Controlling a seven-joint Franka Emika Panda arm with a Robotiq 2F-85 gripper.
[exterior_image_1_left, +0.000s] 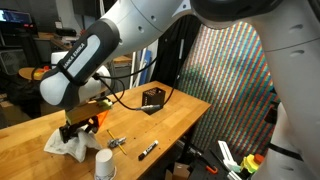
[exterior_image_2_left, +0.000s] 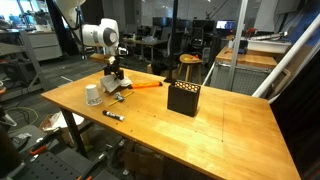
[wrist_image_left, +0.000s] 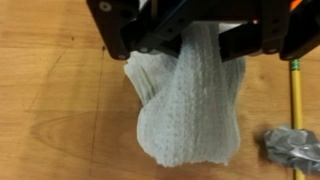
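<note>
A white cloth (wrist_image_left: 190, 110) hangs bunched between the dark fingers of my gripper in the wrist view, and the fingers are shut on it. Its lower part fans out below them over the wood. In exterior view 1 the cloth (exterior_image_1_left: 72, 144) is drawn up toward the gripper (exterior_image_1_left: 76, 128) at the left of the table. Whether its lower edge still touches the tabletop I cannot tell. Exterior view 2 shows the cloth (exterior_image_2_left: 112, 84) at the far left part of the table, under the arm.
Close by the cloth stands a white cup (exterior_image_2_left: 93, 95). A black box (exterior_image_2_left: 184, 98), an orange object (exterior_image_2_left: 146, 84) and a dark marker-like item (exterior_image_2_left: 114, 115) are on the table. Beside the gripper lie a yellow pencil (wrist_image_left: 296, 95) and a crumpled grey piece (wrist_image_left: 293, 148). The table's right side is clear.
</note>
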